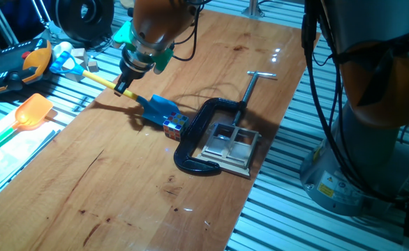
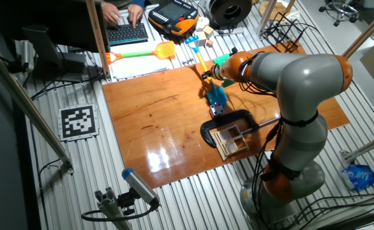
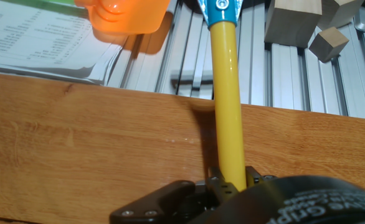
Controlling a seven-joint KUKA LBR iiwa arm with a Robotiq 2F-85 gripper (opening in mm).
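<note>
A toy shovel with a blue blade [image 1: 157, 110], a yellow shaft [image 3: 228, 93] and a blue grip [image 1: 66, 64] slants across the far left part of the table. My gripper [image 1: 121, 90] is shut on the yellow shaft, with a dark finger [image 3: 252, 177] close against its side in the wrist view. Shadow falls on the wood beneath the shaft, which stands clear of the table there. The blade end lies low beside a small multicoloured cube [image 1: 174, 126]; whether the two touch I cannot tell.
A black C-clamp [image 1: 188, 150] lies around a framed, windowed piece [image 1: 230, 144] right of the cube. Off the table are an orange toy shovel [image 2: 164, 50], wooden blocks [image 3: 293, 22] and an orange-black device [image 2: 173, 17]. The table's near part is clear.
</note>
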